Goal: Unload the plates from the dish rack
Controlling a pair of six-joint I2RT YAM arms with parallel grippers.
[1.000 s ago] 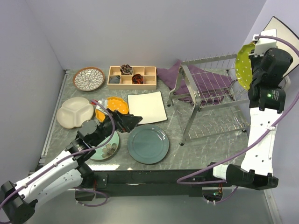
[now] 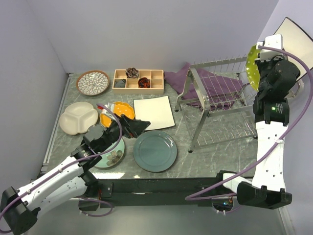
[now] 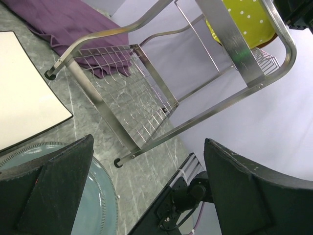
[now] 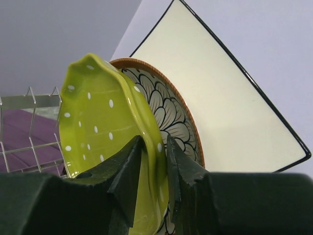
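In the rack's far right end stands a green plate with white dots, tilted on edge. My right gripper is part open around its rim, one finger on each side; whether both fingers touch it, I cannot tell. Directly behind it are a leaf-patterned plate with a brown rim and a white, black-edged square plate. The metal dish rack stands at the right of the table. My left gripper hangs open and empty above the table, near a blue-grey plate.
Plates lie on the left: patterned, divided cream, orange, green floral and white square. A wooden box stands behind. Purple cloth lies beneath the rack. Bare table shows right of the blue-grey plate.
My right gripper has moved slightly left in the top view, over the green plate's rim. The left arm has barely shifted, and the plates on the table are where they were.
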